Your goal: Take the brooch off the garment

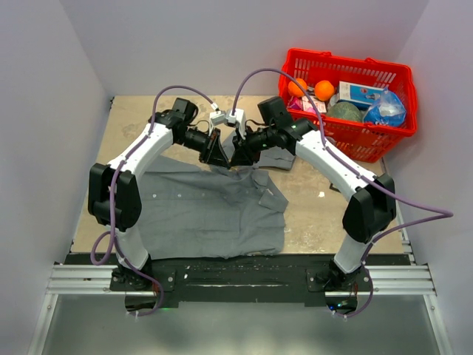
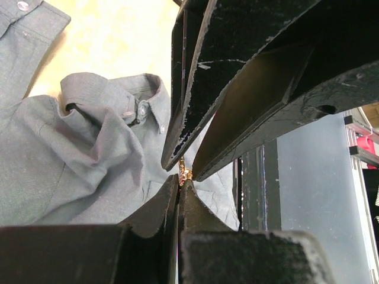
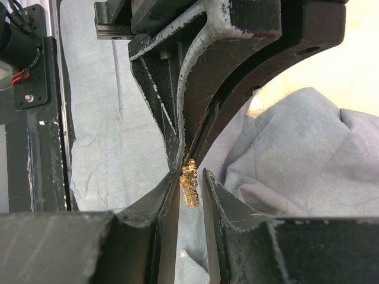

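A grey garment (image 1: 196, 214) lies spread on the table, bunched up below the two grippers. The small gold brooch (image 3: 190, 192) sits between the fingertips of my right gripper, which is shut on it. My left gripper is shut, its tips pressed together right at the brooch's end; whether they pinch a thin part of it cannot be made out. In the left wrist view the brooch (image 2: 185, 174) shows as a gold glint between the two grippers. No cloth is visible between either pair of fingers, and any link from brooch to garment is hidden.
At the back right stands a red basket (image 1: 295, 62) holding oranges, boxes and a blue bag. Bare tabletop (image 1: 318, 222) shows to the right of the garment. The two arms meet tip to tip over the garment's upper part, close together.
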